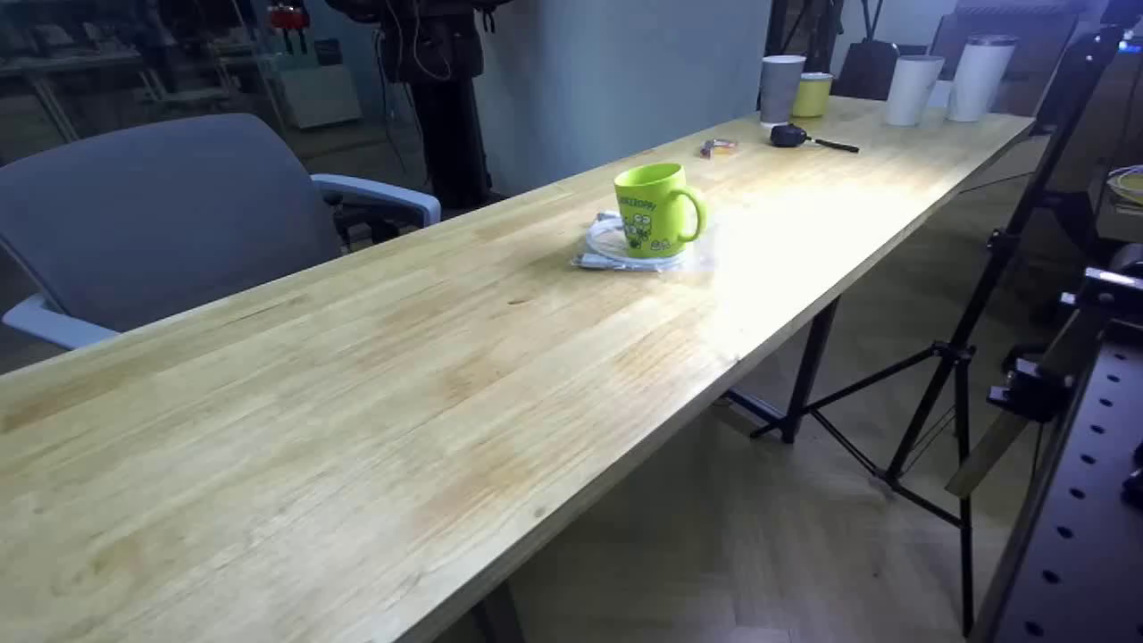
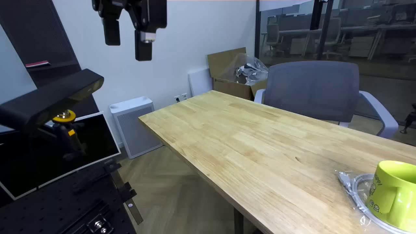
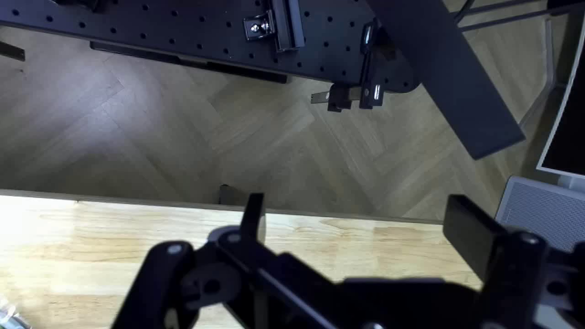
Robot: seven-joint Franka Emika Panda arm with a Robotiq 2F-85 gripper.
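Note:
A green mug (image 1: 650, 211) with a cartoon print stands upright on a clear bag holding a coiled white cable (image 1: 605, 248), around the middle of the long table. In exterior view 2 the same mug (image 2: 394, 195) is cut off by the right edge, its handle turned to the table's front side. High above the far end of the table, my gripper (image 2: 127, 51) hangs open and empty. The wrist view has its two fingers (image 3: 253, 216) wide apart over the table's front edge, with bare wood and floor beneath. Only a corner of the bag (image 3: 11, 315) shows there; the mug is out of that view.
Farther along the table are a grey cup (image 1: 781, 91), a yellow mug (image 1: 812, 96), a white cup (image 1: 913, 90), a white tumbler (image 1: 980, 80) and a black object (image 1: 789, 136). A dark camera bar (image 2: 54, 97) stands beside the table, whose near half is clear.

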